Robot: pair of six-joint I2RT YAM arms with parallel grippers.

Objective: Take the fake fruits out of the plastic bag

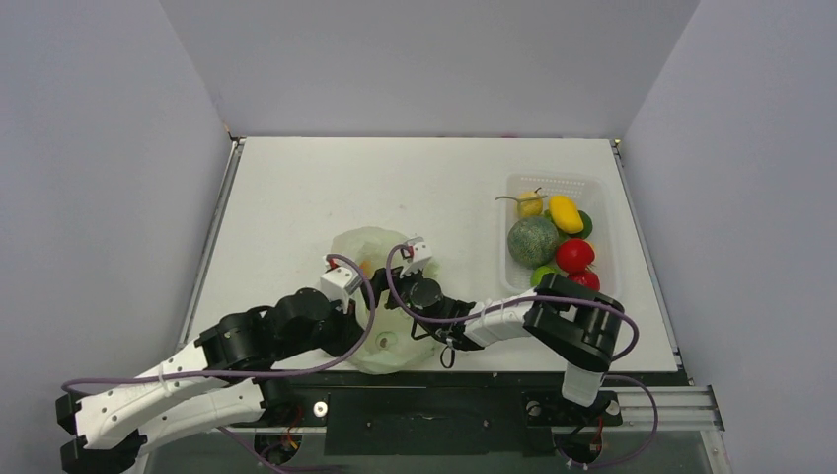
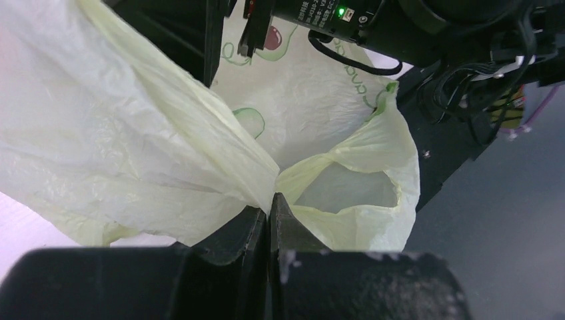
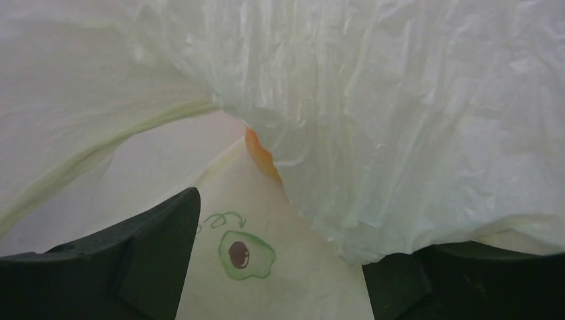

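The pale plastic bag lies at the table's front centre under both grippers. My left gripper is shut on the bag's gathered edge, visible in the left wrist view. My right gripper stands open inside or against the bag's opening, with film draped over its right finger. An orange object shows partly behind the film in the right wrist view; the rest of it is hidden. In the left wrist view the right gripper's black body sits above the printed inner side of the bag.
A white basket of fake fruits, with a melon, tomatoes and yellow pieces, stands at the right, close to the right arm. The back and left of the white table are clear.
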